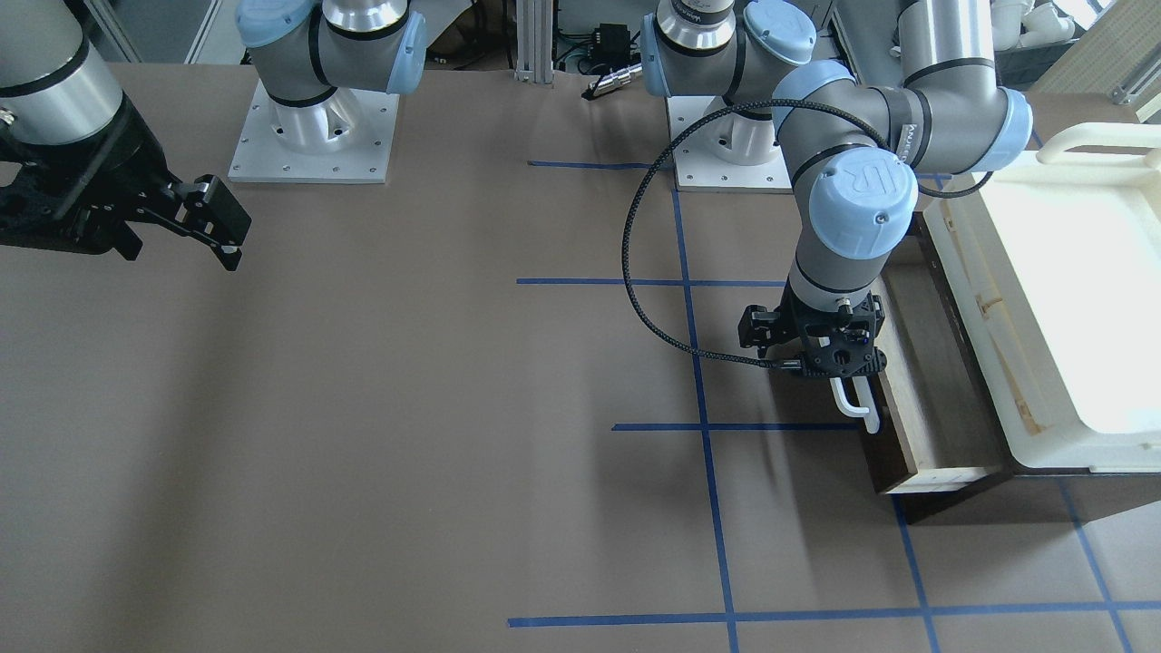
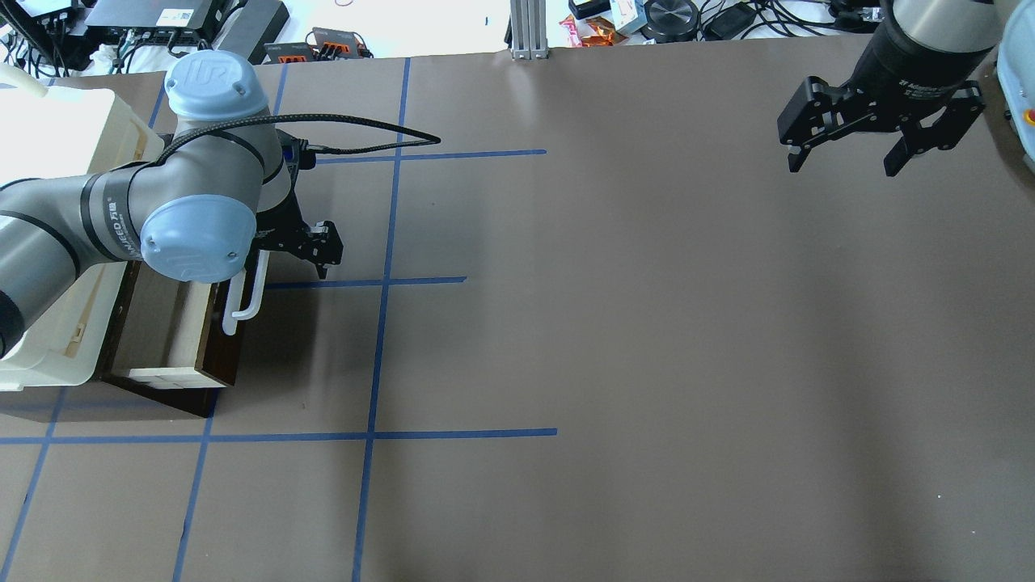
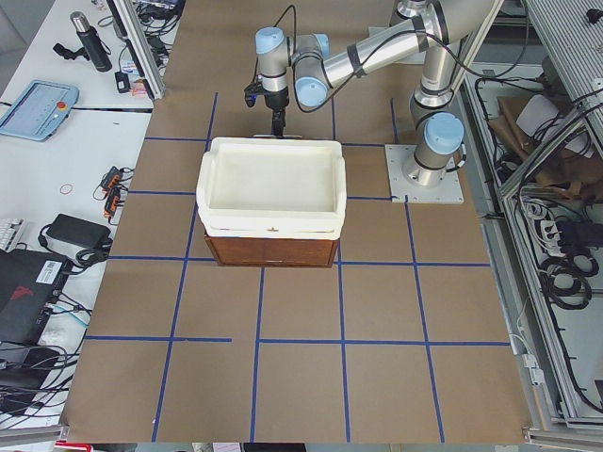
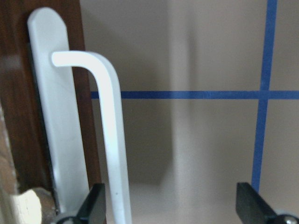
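A wooden box [image 1: 980, 501] has its drawer [image 1: 925, 392] pulled out, looking empty, with a white bar handle [image 1: 854, 408] on its dark front. My gripper [image 1: 816, 343] hangs just above that handle. In the left wrist view the fingertips stand wide apart, open [image 4: 169, 210], with the handle [image 4: 110, 116] running up beside the left finger, inside the gap. A white lidded tray or lid [image 3: 271, 221] sits on top of the box.
A second black gripper [image 2: 878, 126] hangs off to the side over bare table. Further arm bases [image 1: 316, 152] stand at the back. The middle of the table [image 2: 621, 320] is clear apart from blue tape lines.
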